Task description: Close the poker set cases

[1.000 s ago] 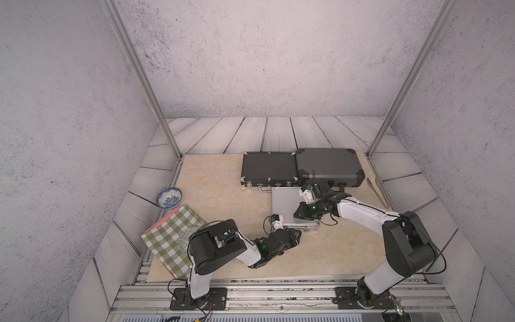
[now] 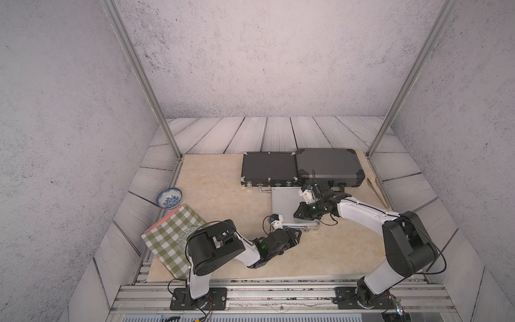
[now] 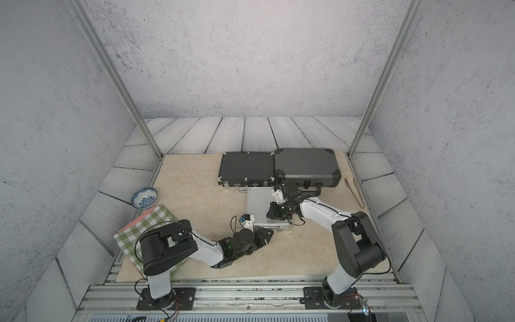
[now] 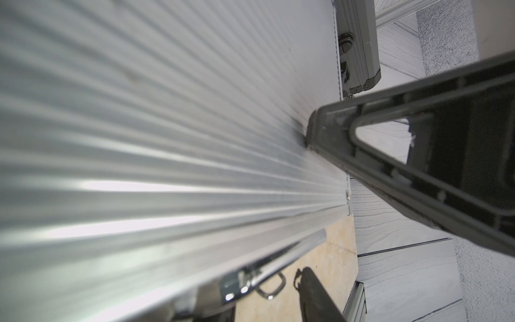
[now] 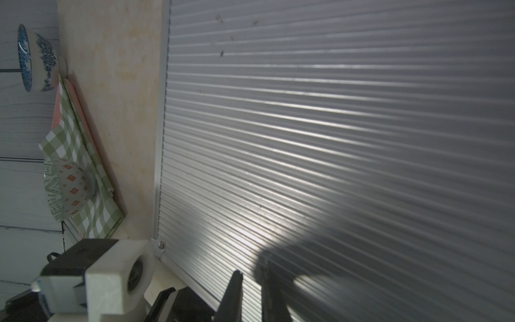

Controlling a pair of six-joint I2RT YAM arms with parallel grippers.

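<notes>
A silver poker case (image 2: 285, 201) lies closed in the middle, its lid down. My right gripper (image 2: 301, 213) rests on the lid's right part, its fingers close together; whether anything sits between them is not clear. My left gripper (image 2: 294, 237) is at the case's front edge by the latches (image 4: 241, 281), its fingers apart; one dark finger (image 4: 332, 131) shows against the ribbed metal in the left wrist view. Behind stand a black case (image 2: 268, 167) and a larger dark grey case (image 2: 330, 163), both closed.
A blue-patterned bowl (image 2: 169, 197) and folded checked cloths (image 2: 169, 241) lie at the left. A light wooden utensil (image 3: 354, 193) lies at the right edge. The table's middle left and front right are clear.
</notes>
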